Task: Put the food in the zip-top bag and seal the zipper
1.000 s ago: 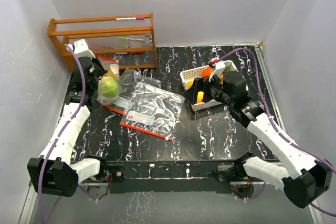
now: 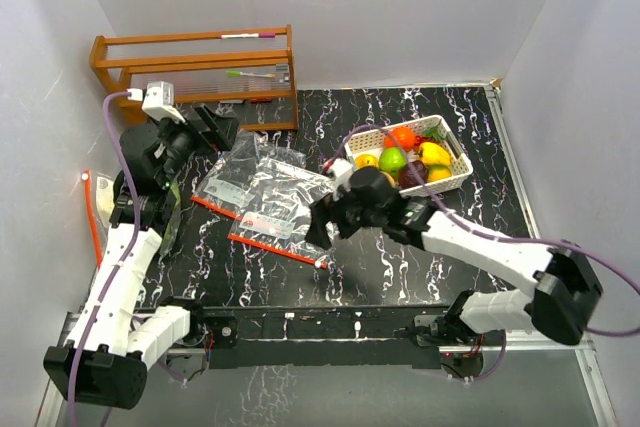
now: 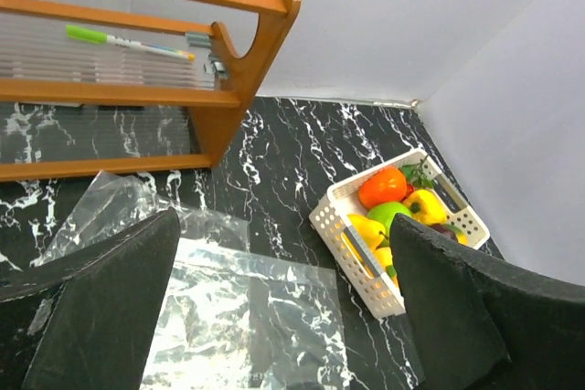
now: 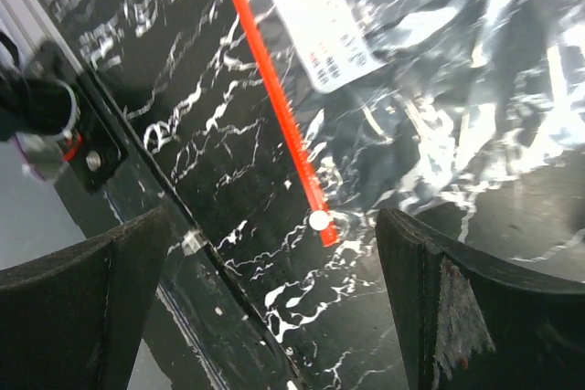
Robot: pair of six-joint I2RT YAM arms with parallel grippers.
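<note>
Empty zip bags (image 2: 285, 212) with red zipper strips lie mid-table, overlapping. My left gripper (image 2: 215, 127) is open above their far left, nothing between its fingers. My right gripper (image 2: 322, 219) is open over the front bag's right part; in the right wrist view, the red strip (image 4: 292, 139) and its white slider (image 4: 319, 221) lie between and beyond its fingers. A white basket (image 3: 373, 288) holds produce such as an orange pepper (image 3: 382, 187) and a yellow pepper (image 3: 426, 209). A filled bag (image 2: 104, 209) lies at the far left, mostly behind my left arm.
A wooden rack (image 2: 205, 60) with pens stands at the back left. Walls close in the table on the back and sides. Dark table (image 2: 400, 277) is bare in front of the basket.
My left gripper has let go of the filled bag, now at the far left, and turned toward the middle. The right gripper has moved left from the basket to the front bag.
</note>
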